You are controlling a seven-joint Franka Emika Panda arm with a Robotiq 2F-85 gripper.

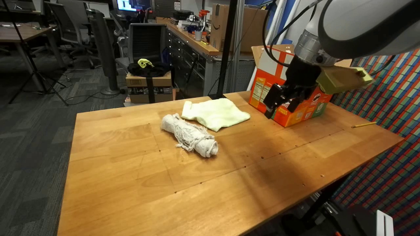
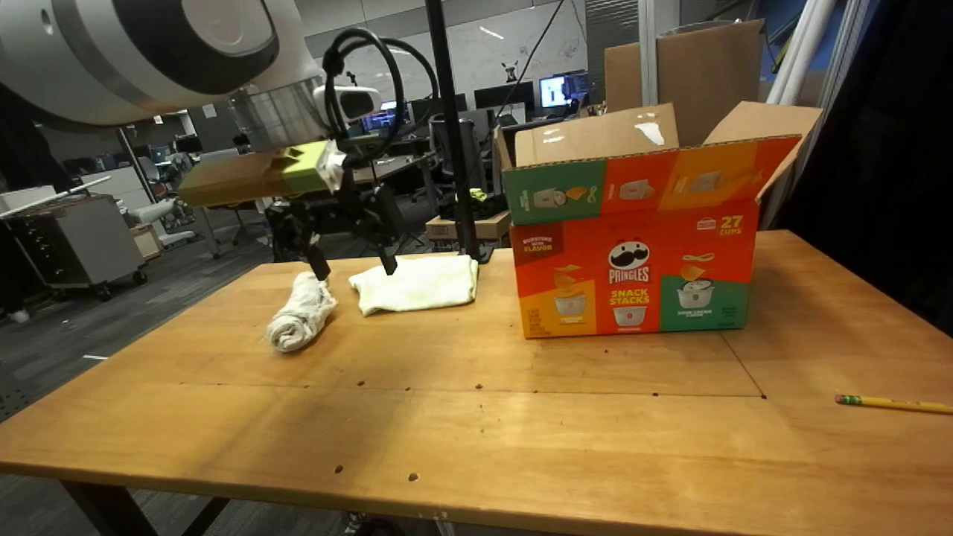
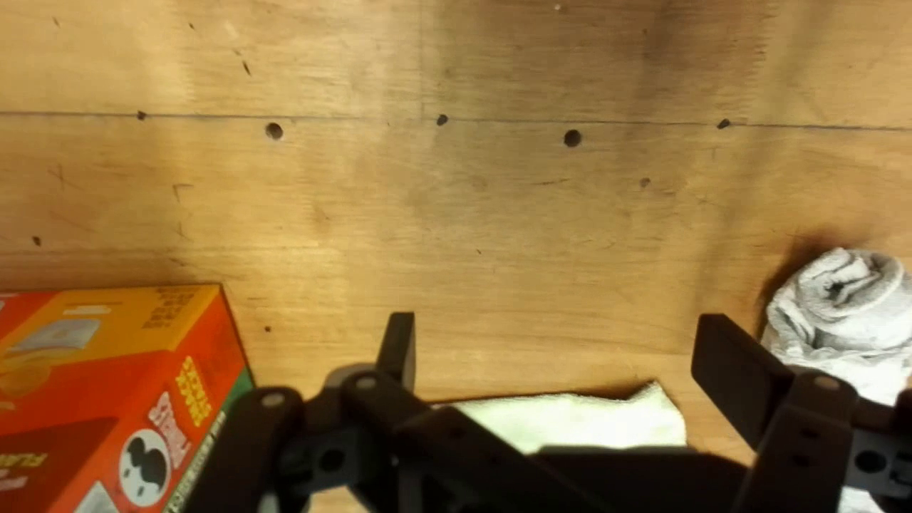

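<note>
My gripper hangs above the table, its fingers wide apart with nothing between them. In the wrist view a pale yellow-green cloth shows partly behind the gripper body. That cloth lies flat on the table in exterior view 1. Beside it is a grey-white rolled cloth with frayed edges; its rolled end appears at the right of the wrist view, beyond the right finger. In exterior view 2 the gripper appears in front of and above both the rolled cloth and the flat cloth.
An open-topped red Pringles box stands at the back of the table. A yellow pencil lies to its right, near the table's edge. A black pole rises at the back edge. The front of the tabletop is clear.
</note>
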